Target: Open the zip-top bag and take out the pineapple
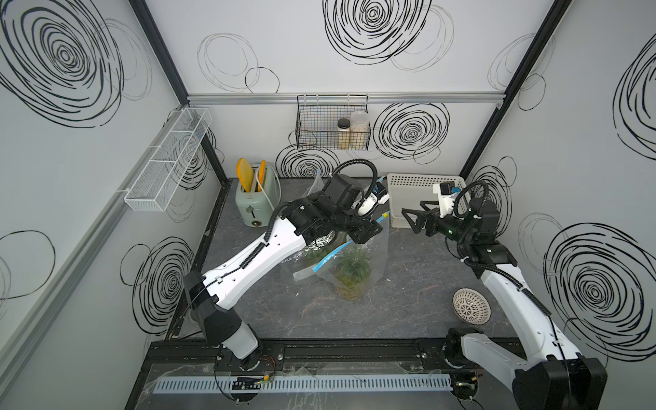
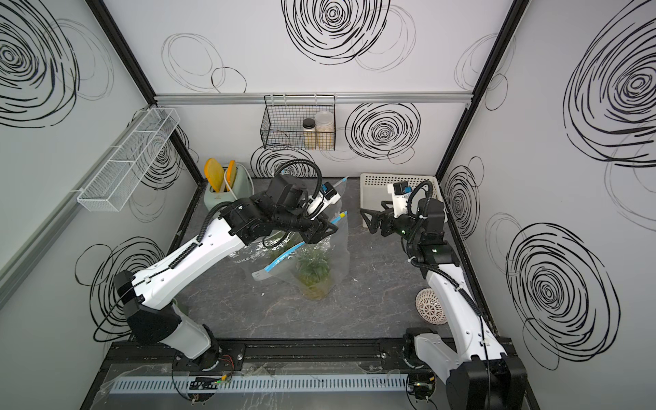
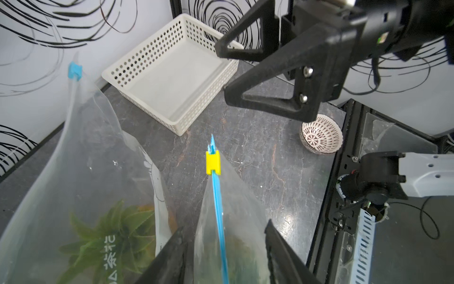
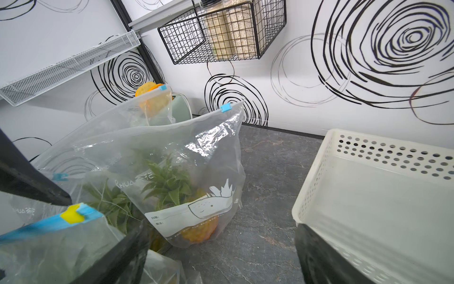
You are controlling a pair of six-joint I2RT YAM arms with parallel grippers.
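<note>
In the top left view, the clear zip bag (image 1: 362, 256) at the front holds a pineapple (image 1: 353, 270), its green leaves showing through the plastic. A blue zip strip (image 1: 332, 258) runs along its top, with a yellow slider (image 3: 213, 162) at the right end. My left gripper is open over this strip, the blue line passing between its fingers and the slider ahead of them. To the right, my right gripper (image 1: 412, 213) stands open and empty, apart from the bag. In the right wrist view, a dark left finger (image 4: 42, 184) appears just above the slider.
Behind stand other clear bags (image 4: 203, 156) with pineapples and blue sliders. A white perforated basket (image 3: 160, 71) lies empty at the back right; a green toaster (image 1: 258, 201) is at the back left. A round woven bowl (image 1: 471, 306) sits front right. Counter between bag and bowl is clear.
</note>
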